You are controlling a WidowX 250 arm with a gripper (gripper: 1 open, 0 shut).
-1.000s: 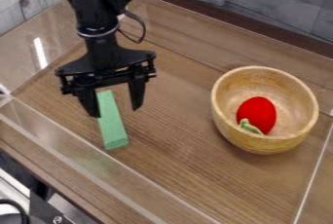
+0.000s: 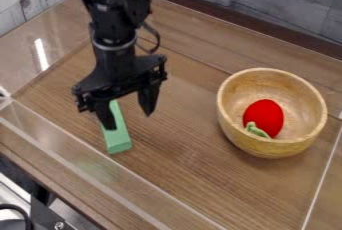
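My black gripper (image 2: 116, 95) hangs low over the table at the left of centre, with one finger on each side of the upper end of a green block (image 2: 116, 134). The block lies lengthwise below it, pointing toward the front. The fingers look apart; whether either touches the block I cannot tell.
A wooden bowl (image 2: 299, 134) at the right holds a red object (image 2: 263, 116) and a small green item (image 2: 257, 131). The table (image 2: 227, 194) is clear in front and behind the bowl. A dark cable lies at the bottom left corner.
The arm and gripper have turned and shifted slightly, dropping a little in the picture. The green block stays in nearly the same place.
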